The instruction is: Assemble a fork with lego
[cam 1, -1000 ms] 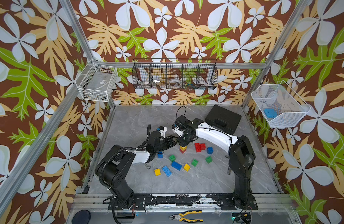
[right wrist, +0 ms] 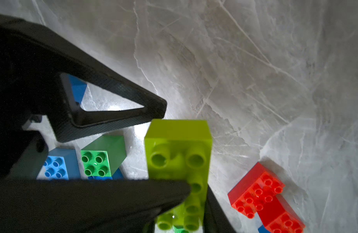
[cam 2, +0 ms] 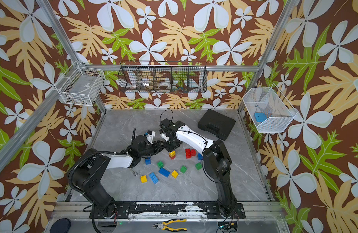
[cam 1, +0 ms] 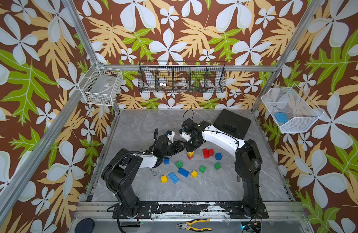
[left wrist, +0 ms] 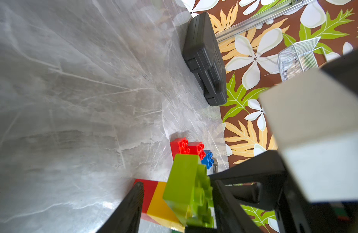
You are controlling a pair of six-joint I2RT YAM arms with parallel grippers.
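Note:
A long lime-green brick [right wrist: 179, 149], studs facing up, is between the fingers of my right gripper, which is shut on its near end at the bottom of the right wrist view. Below it in the left wrist view show a yellow brick [left wrist: 162, 211] and a red brick [left wrist: 148, 190]; whether the lime brick is pressed onto them I cannot tell. My left gripper stands open, its fingers apart on either side of the lime brick. The top left view shows the yellow-and-red stack [cam 1: 190, 154] just in front of both grippers, the lime brick hidden.
Two red bricks [right wrist: 260, 192] lie to the right of the stack. Blue bricks [cam 1: 183, 172], green bricks [cam 1: 202, 169] and yellow bricks [cam 1: 163, 178] are scattered in front. A black case [cam 1: 232, 123] lies at the back right. The table's back left is clear.
My left forearm has shifted slightly to the right, with its gripper staying at nearly the same place. The right arm has moved very little. Loose bricks lie as before.

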